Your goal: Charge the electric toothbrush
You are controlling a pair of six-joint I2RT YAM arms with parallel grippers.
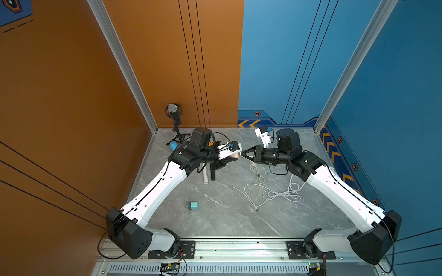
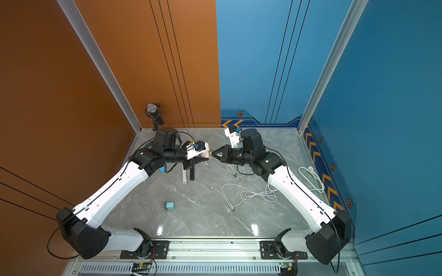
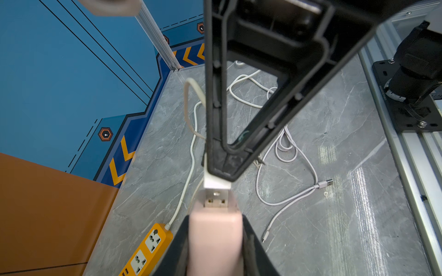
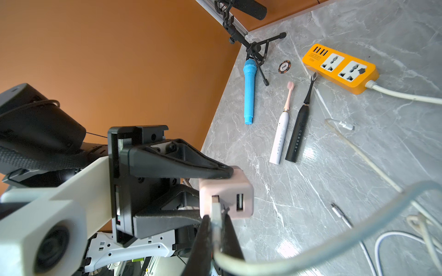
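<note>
My left gripper [image 1: 229,155] is shut on a pale pink USB charger [image 4: 234,188], seen with its ports facing the right gripper. My right gripper [image 1: 244,153] is shut on a white cable's USB plug [image 3: 216,180], held at the charger's port face; how far it is inserted I cannot tell. A white electric toothbrush [image 4: 279,138] and a black one [image 4: 297,133] lie side by side on the table beneath.
An orange power strip [image 4: 340,66], blue microphone [image 4: 249,92], mic stand [image 4: 254,48] and chip [image 4: 284,66] lie toward the back. White cables [image 1: 280,195] coil at the right; a teal block [image 1: 193,205] sits at the front left.
</note>
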